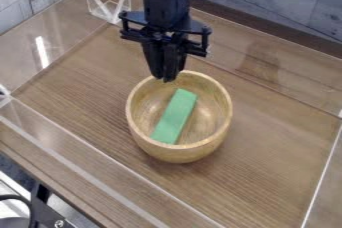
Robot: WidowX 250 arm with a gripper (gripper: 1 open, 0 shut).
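A round cream bowl [210, 137] sits on the wooden table, slightly right of centre. A green rectangular block [174, 117] lies flat inside it, angled. My black gripper [166, 66] hangs above the bowl's back rim, pointing down. Whether its fingers are open or shut is hard to make out; no object shows in it.
The wooden table [267, 182] is clear to the right, but a see-through, white-edged object stands at the back left. A pale strip edges it at the far left, and dark cables show at the lower left corner.
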